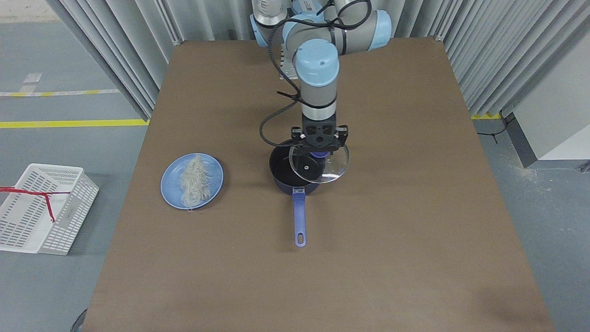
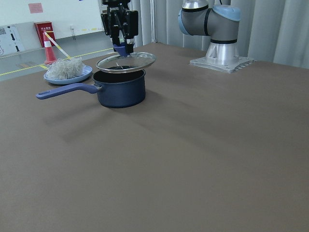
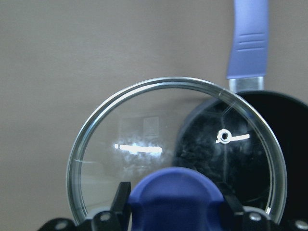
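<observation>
My gripper (image 1: 319, 145) is shut on the blue knob (image 3: 175, 201) of the glass lid (image 2: 140, 60), which hangs slightly above and partly off the dark blue saucepan (image 2: 120, 96), shifted to the right in the front view, leaving part of the pot's inside uncovered. The pot's blue handle (image 1: 299, 218) points toward the front camera. A blue plate (image 1: 171, 188) holding a pile of white noodles (image 1: 194, 181) lies to the left of the pot.
The brown table (image 1: 398, 221) is clear on the right and in front. A white plastic basket (image 1: 66, 221) stands on the floor to the left. The robot base (image 2: 223, 60) sits at the back of the table.
</observation>
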